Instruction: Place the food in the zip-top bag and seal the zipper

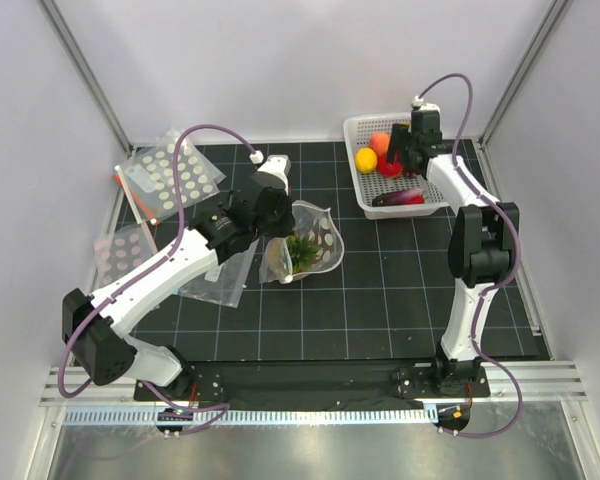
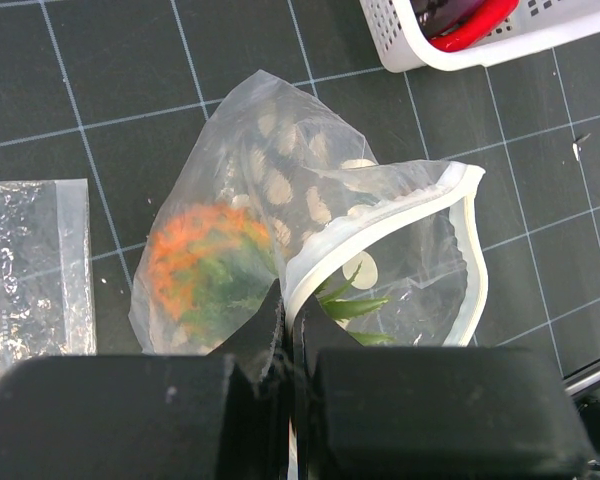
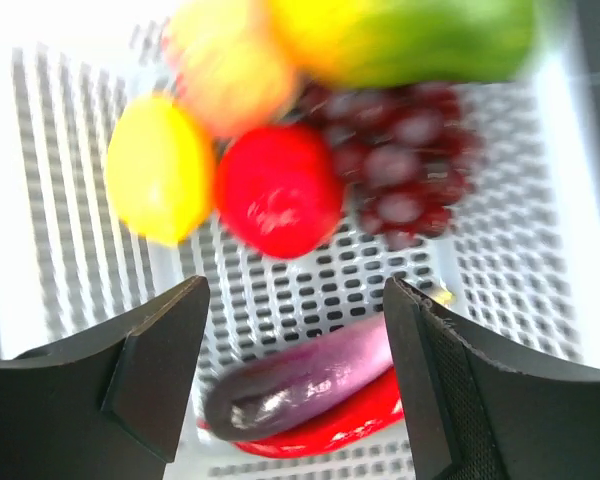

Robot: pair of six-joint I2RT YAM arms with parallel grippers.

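Note:
The zip top bag (image 1: 315,240) (image 2: 250,180) lies mid-table with greens and orange food inside, its white zipper curved open. My left gripper is shut at the bag's rim; whether film sits between the fingers is hard to tell. My right gripper hangs open over the white basket (image 1: 357,200), which holds a yellow fruit (image 3: 155,165), red fruit (image 3: 278,190), peach-coloured fruit (image 3: 230,70), grapes (image 3: 400,160), eggplant (image 3: 300,380), red pepper (image 3: 350,420) and a long yellow-green item (image 3: 440,35).
Other flat bags (image 1: 165,175) lie at the left of the tiled table. The table right of the bag, in front of the basket, is clear.

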